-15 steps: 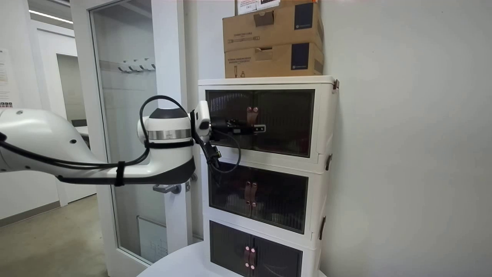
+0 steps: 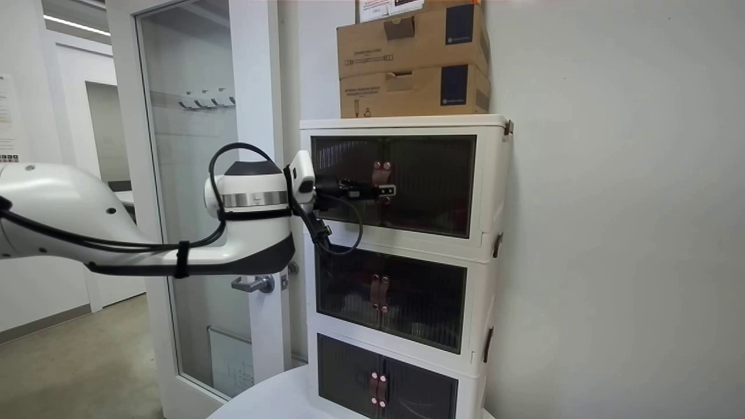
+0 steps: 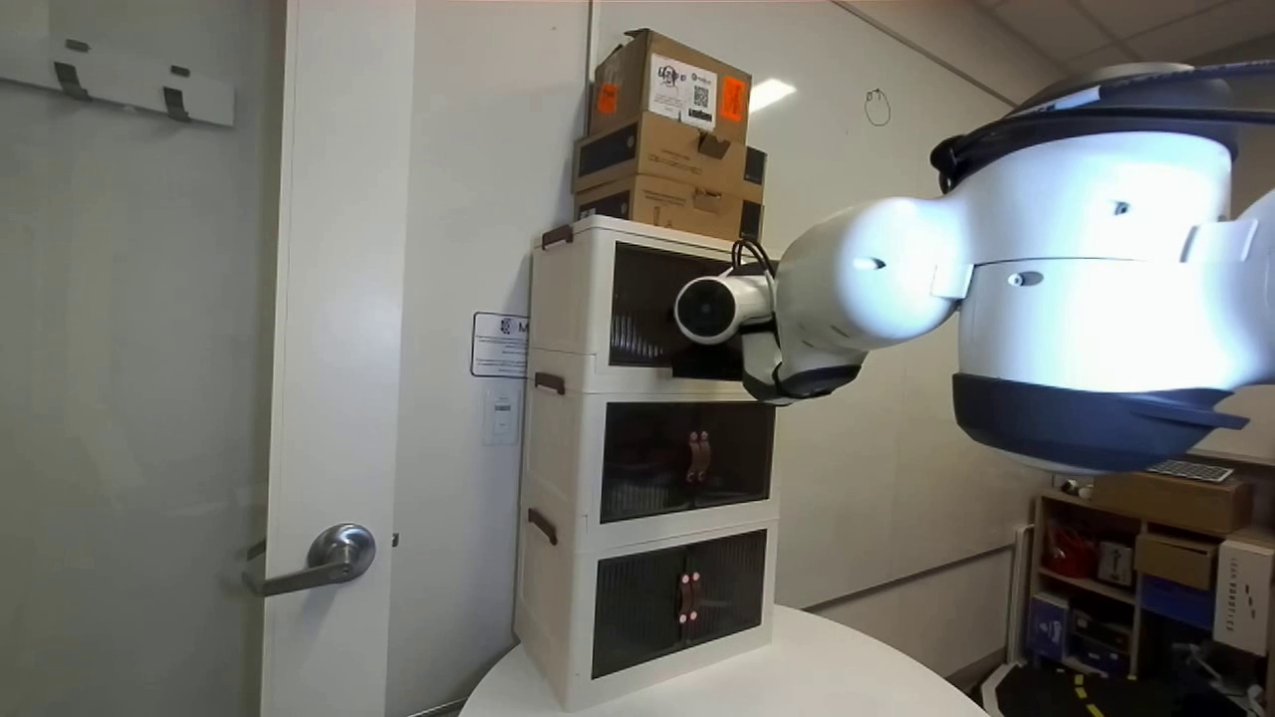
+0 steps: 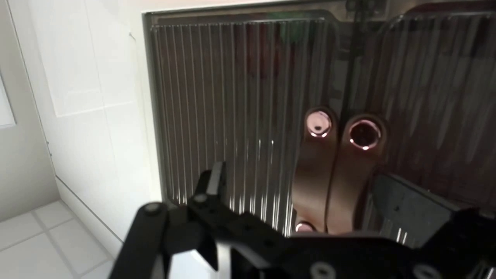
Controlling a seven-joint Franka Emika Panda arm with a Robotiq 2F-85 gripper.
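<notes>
My gripper is open in the wrist view, facing the top cabinet's two dark ribbed doors. One finger (image 4: 215, 179) shows left of the paired brown handles, the other to their right. The left handle (image 4: 310, 179) and right handle (image 4: 354, 181) hang side by side at the door seam, held by shiny pink studs; both look free, and the gap in depth is hard to judge. In exterior view 1 the gripper reaches across the front of the top cabinet (image 2: 431, 185), whose doors are closed. The arm hides it in exterior view 2.
Below stand the middle cabinet (image 3: 687, 460) and bottom cabinet (image 3: 639, 609), both closed, on a round white table (image 3: 825, 669). Cardboard boxes (image 2: 412, 52) are stacked on top. A glass door with a lever handle (image 2: 252, 283) stands beside the stack.
My gripper has risen slightly and shifted a little to the left in exterior view 1. The cabinet doors look the same.
</notes>
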